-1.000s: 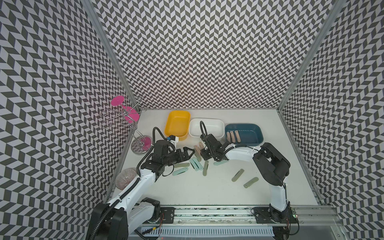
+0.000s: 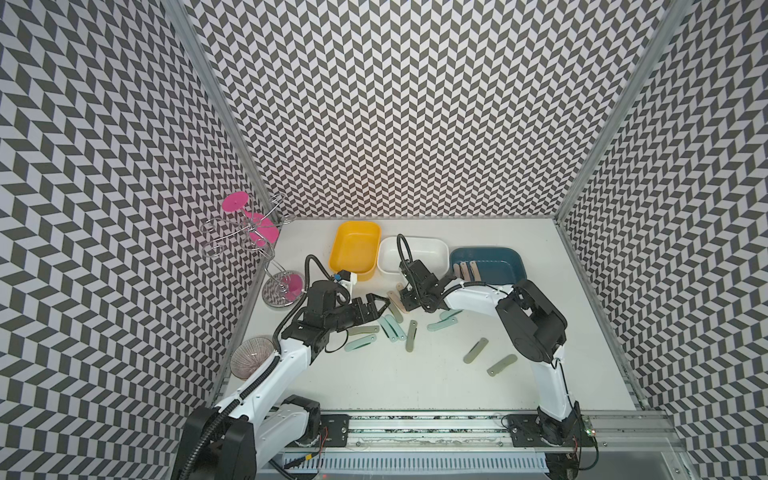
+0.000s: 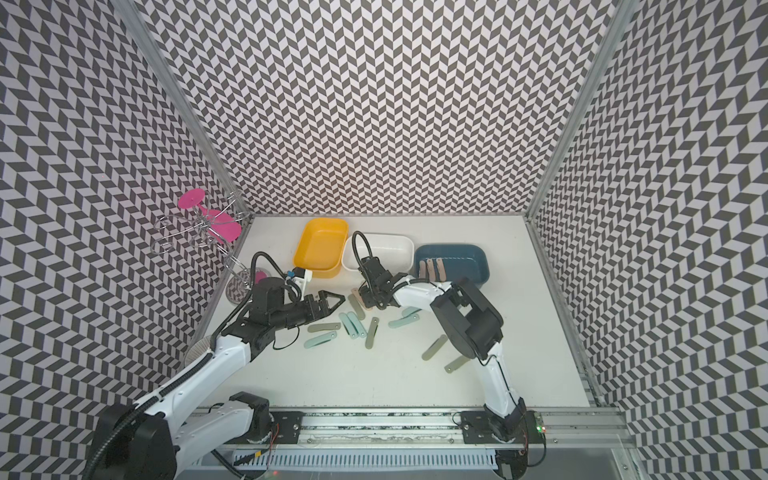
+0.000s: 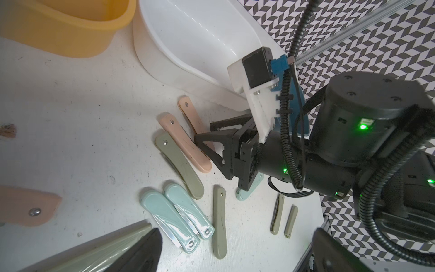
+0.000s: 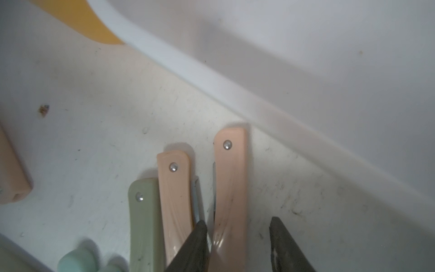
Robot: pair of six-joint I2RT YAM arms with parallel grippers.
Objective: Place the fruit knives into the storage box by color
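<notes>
Pink, olive and mint knives lie on the table in front of a white box (image 2: 412, 244), a yellow box (image 2: 354, 244) and a dark blue box (image 2: 500, 264), which holds several pink knives (image 3: 430, 270). In the right wrist view my right gripper is part open, its fingers either side of the lower part of a pink knife (image 5: 230, 181), beside another pink knife (image 5: 174, 199) and an olive one (image 5: 144, 226). My left gripper (image 2: 380, 308) stands open left of the right one, above the knives, holding nothing.
A metal rack with pink discs (image 2: 264, 228) and a wire basket (image 2: 252, 356) stand at the left. Mint knives (image 4: 170, 217) lie below the left gripper. The front centre and far right of the table are mostly bare.
My right arm and gripper have shifted slightly among the knives near the white box, the forearm now further left. The left arm has stayed still.
</notes>
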